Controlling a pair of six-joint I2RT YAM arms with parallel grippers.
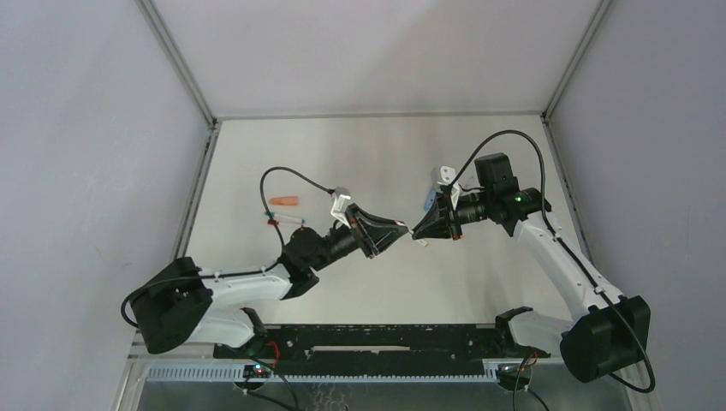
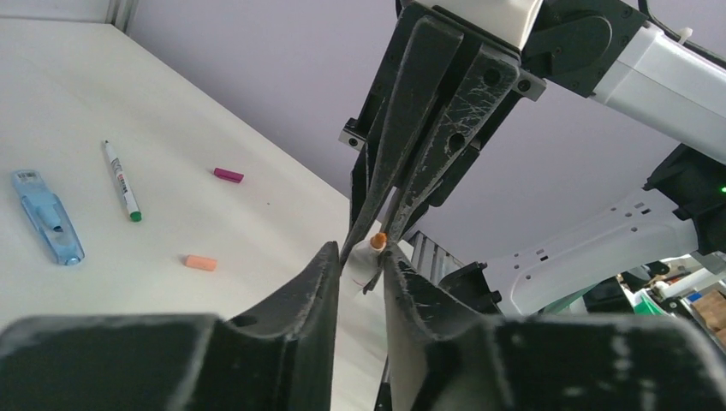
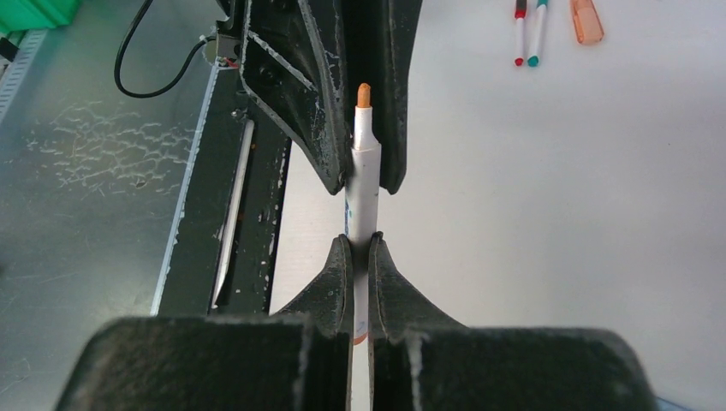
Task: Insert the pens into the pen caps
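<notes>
A white pen with a bare orange tip stands upright in the right wrist view. My right gripper is shut on its lower part. The left gripper has its fingers on either side of the pen near the tip end, with a gap still showing beside it. In the left wrist view, the orange tip shows beyond the left fingertips, which stand partly apart. On the table lie a short orange cap and a dark magenta cap.
A green-ended marker and a blue plastic item lie on the table. At its left are an orange item, a teal-ended marker and a red-ended marker. The table's front middle is clear.
</notes>
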